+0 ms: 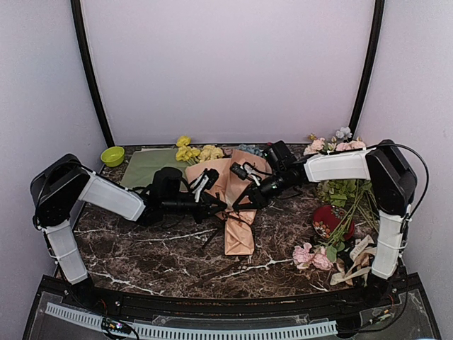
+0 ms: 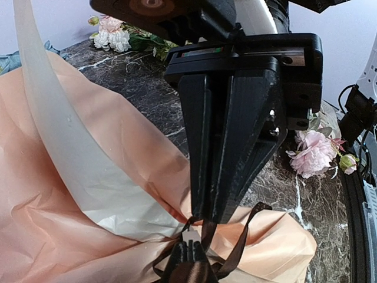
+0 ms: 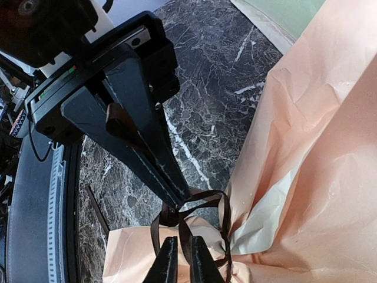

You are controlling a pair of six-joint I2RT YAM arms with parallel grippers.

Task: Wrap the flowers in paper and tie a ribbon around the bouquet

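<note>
Peach wrapping paper [image 1: 238, 237] lies gathered mid-table, a brown ribbon [image 3: 224, 224] looped round its narrow part. My left gripper [image 1: 216, 207] and right gripper [image 1: 241, 205] meet over that ribbon from opposite sides. In the right wrist view the left gripper's fingers [image 3: 147, 147] are shut at the knot, with ribbon at their tips. In the left wrist view the right gripper's fingers [image 2: 232, 147] point down at the ribbon loops; whether they grip any is unclear.
Pink flowers [image 1: 311, 256], a red round object [image 1: 329, 219] and loose ribbons crowd the right. Yellow flowers [image 1: 187, 152], green paper [image 1: 141, 170] and a green bowl [image 1: 113, 156] are at the back left. The front left table is clear.
</note>
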